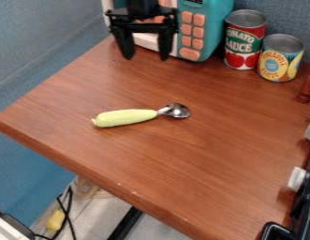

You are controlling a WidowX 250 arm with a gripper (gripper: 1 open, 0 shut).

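My black gripper hangs at the top centre-left, in front of the toy microwave, with its fingers apart and nothing seen between them. On the wooden table lies a metal spoon with a thick pale yellow-green handle.
A teal toy microwave, a tomato sauce can and a yellow-labelled can stand along the back. A small red bottle and a black appliance are at the right edge. The table's middle has the spoon on it.
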